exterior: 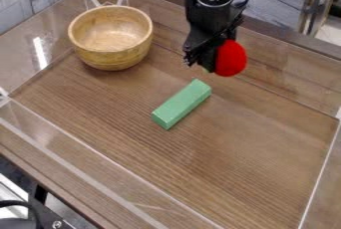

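My black gripper (209,58) is in the upper middle of the camera view, shut on a red object (228,60), which looks round; the fingers partly hide it. Below and left of the gripper, a mint-green block (181,105) lies on the wooden table.
A light wooden bowl (111,36) sits at the upper left, left of the gripper. The wooden table (200,173) is clear across its front and right. Raised rims run along its edges, and a dark object is partly visible at the bottom left corner.
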